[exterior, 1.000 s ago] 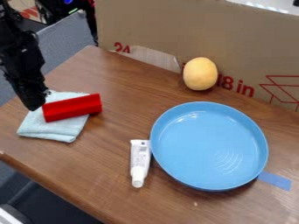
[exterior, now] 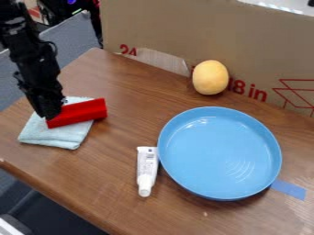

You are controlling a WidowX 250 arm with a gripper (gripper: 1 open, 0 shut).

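My black gripper [exterior: 50,105] is at the left of the table, its fingertips down at the left end of a red rectangular block, which lies on a folded pale blue cloth [exterior: 50,134]. Whether the fingers are open or shut on the red object is unclear. A white tube [exterior: 146,171] lies in the middle front, beside a blue plate [exterior: 221,151]. A yellow egg-shaped object [exterior: 210,77] stands at the back, near the cardboard.
A cardboard panel [exterior: 185,32] borders the back of the table [exterior: 141,92]. The table's edge runs along the left and front left. The middle between cloth and plate is mostly clear. Blue tape [exterior: 287,189] is at the right.
My gripper has moved slightly to the right, closer over the left end of the red object. The other things look unchanged.
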